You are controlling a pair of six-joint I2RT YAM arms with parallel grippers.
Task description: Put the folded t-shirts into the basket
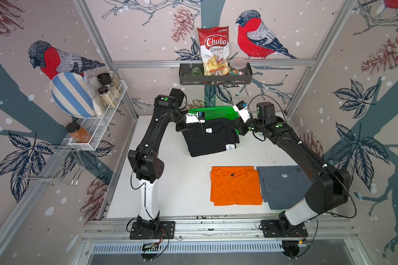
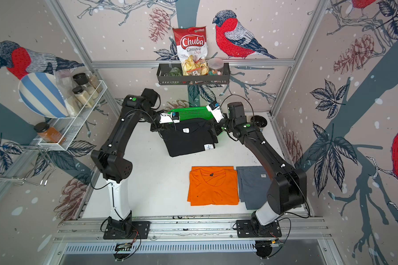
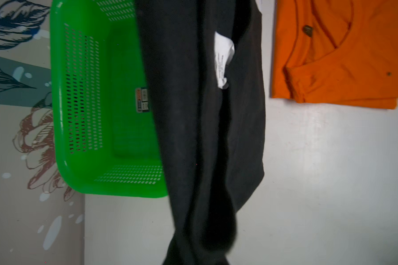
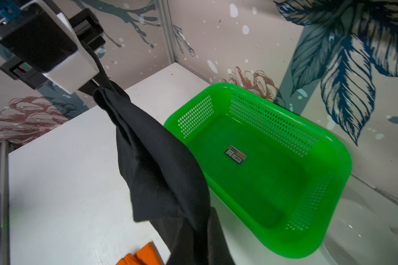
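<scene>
The folded black t-shirt (image 1: pixel 210 140) hangs stretched between my two grippers, in front of and partly over the green basket (image 1: pixel 214 111). My left gripper (image 1: pixel 185 125) is shut on its left upper corner, and my right gripper (image 1: pixel 238 125) is shut on the right one. Inside, the basket (image 4: pixel 256 172) is empty apart from a small label on its floor. On the table lie a folded orange t-shirt (image 1: pixel 235 187) and, to its right, a folded grey t-shirt (image 1: pixel 284 185), partly behind the right arm. In the left wrist view the black cloth covers the fingertips.
Behind the basket is the patterned wall with a shelf (image 1: pixel 215 79) holding a chips bag. A white bowl (image 4: pixel 362 229) sits close to the basket's right end. The table's left front area is bare.
</scene>
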